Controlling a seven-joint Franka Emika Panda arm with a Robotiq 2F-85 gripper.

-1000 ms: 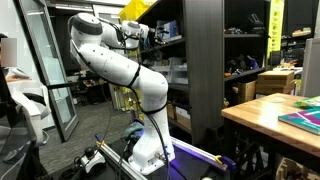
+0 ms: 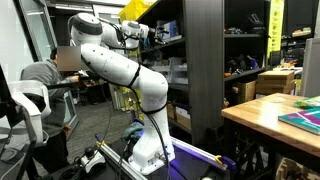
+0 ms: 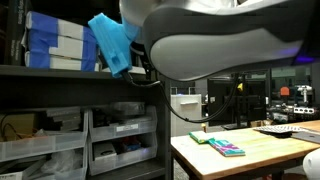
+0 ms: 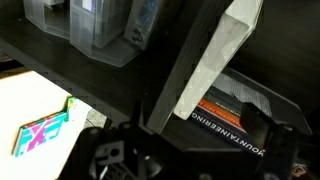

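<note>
My gripper stands open in the wrist view, its dark fingers (image 4: 268, 138) spread wide at the bottom with nothing held. Beyond them, on a dark shelf, lie several books (image 4: 228, 122), spines facing me. A long pale box-like object (image 4: 218, 58) leans beside the books. Clear plastic bins (image 4: 100, 28) sit at the upper left. In exterior view 1 the white arm (image 2: 152, 95) rises from its base and reaches high toward the shelves; the gripper is small and hard to make out there.
A wooden table (image 2: 262, 114) stands at the right of exterior view 1, holding a colourful flat item (image 2: 300, 120). Dark shelving (image 2: 205, 75) rises behind the arm. Exterior view 2 has clear drawers (image 3: 130, 128) below the upper shelf. A person (image 2: 42, 78) is at the left background.
A person has come into the left background and moved to the right, now bending forward. The arm looks unmoved.
</note>
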